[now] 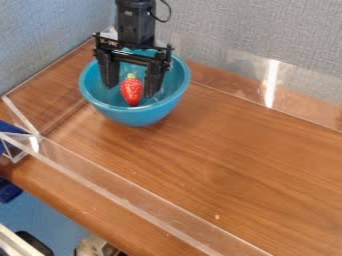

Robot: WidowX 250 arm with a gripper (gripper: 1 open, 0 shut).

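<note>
A teal bowl (140, 112) stands on the wooden table toward the back left. Inside it lies a red strawberry (132, 90) with a green top. My black gripper (132, 78) reaches down into the bowl from above, its fingers open on either side of the strawberry, around and just above it. Whether either fingertip touches the fruit is hard to tell.
Clear plastic rails run along the left edge and back of the table (241, 170). A blue object (8, 141) sits at the far left. The right and front of the tabletop are clear.
</note>
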